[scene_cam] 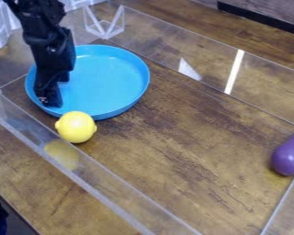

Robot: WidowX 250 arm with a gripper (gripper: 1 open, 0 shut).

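A black robot gripper (49, 84) reaches down from the top left over the left side of a round blue plate (110, 83), its fingertips low at the plate's left part. It appears open; nothing is clearly seen between its fingers. A yellow lemon-like object (76, 128) sits just outside the plate's front rim. A purple eggplant-like object (288, 153) lies at the far right.
Clear plastic walls run along the left front, back and right of the wooden table (180, 156). The middle of the table, right of the plate, is free.
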